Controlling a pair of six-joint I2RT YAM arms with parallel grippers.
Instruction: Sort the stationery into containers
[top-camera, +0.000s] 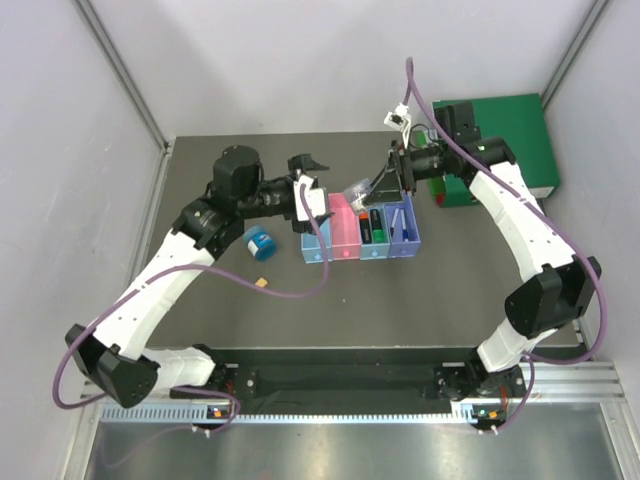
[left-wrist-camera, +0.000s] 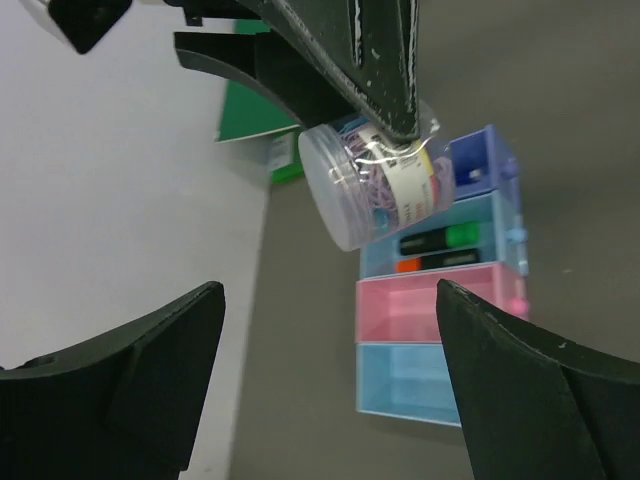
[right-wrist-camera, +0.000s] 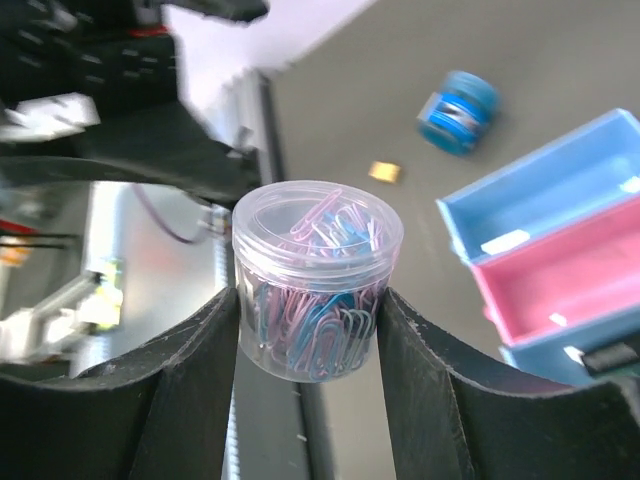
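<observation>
My right gripper is shut on a clear jar of paperclips (top-camera: 357, 197), held above the row of containers; the left wrist view shows its side with a label. My left gripper stands open and empty, left of the jar in the top view. Below are a light-blue bin (left-wrist-camera: 400, 380), a pink bin (right-wrist-camera: 560, 270), another blue bin (top-camera: 372, 250) holding two markers, and a purple bin (top-camera: 404, 247) with pens. A blue jar (right-wrist-camera: 458, 112) lies on the table left of the bins, near a small yellow block (top-camera: 261, 283).
A green box stands at the back right, under the right arm. White walls close the table at back and sides. The front and back-left of the table are clear.
</observation>
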